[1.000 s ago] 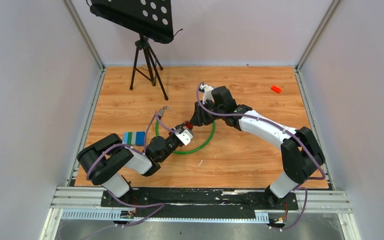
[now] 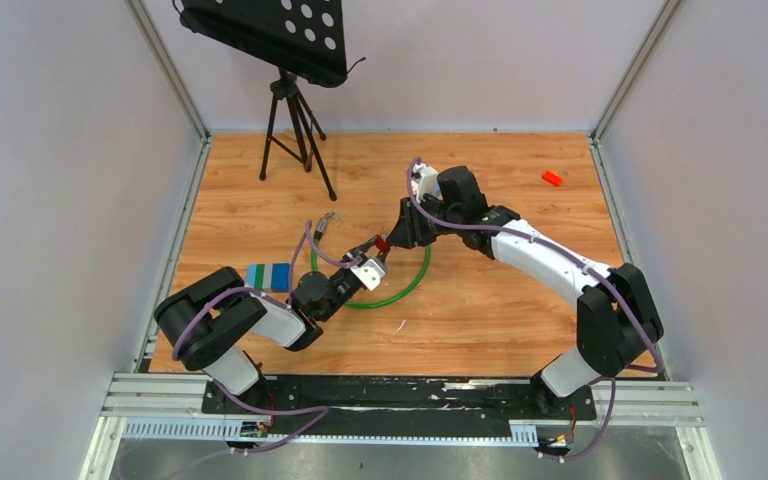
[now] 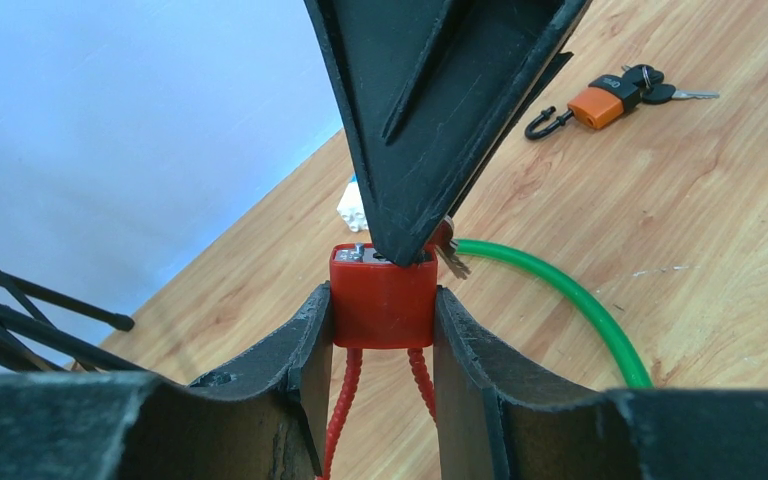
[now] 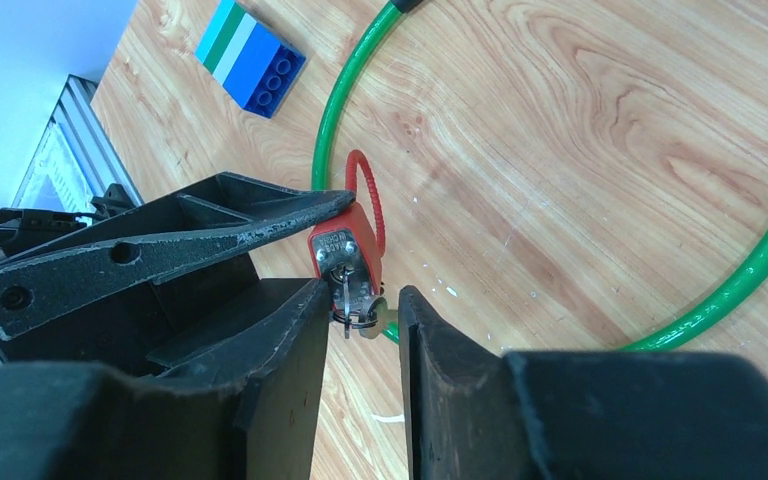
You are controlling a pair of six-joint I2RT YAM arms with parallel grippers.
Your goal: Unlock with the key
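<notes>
Between the fingers of my left gripper, both against its sides, is a red padlock (image 3: 385,318), its red cord shackle hanging below in the left wrist view. The lock's metal keyhole face (image 4: 340,252) shows in the right wrist view. A key (image 4: 347,304) stands at the keyhole, with a ring and another brass-coloured key (image 4: 375,316) beside it. My right gripper is open, its fingers spread on either side of the keys. In the left wrist view its fingers hide part of the lock's face. How deep the key sits cannot be seen.
A green cable (image 2: 400,296) curves across the table beneath the grippers. Blue, white and green blocks (image 2: 268,277) lie at the left. In the left wrist view an orange padlock (image 3: 600,103) with keys rests farther off. A black stand (image 2: 295,110) rises at the back left.
In the top view my right arm has shifted slightly right and towards the back. My left arm and the red padlock have stayed nearly in place.
</notes>
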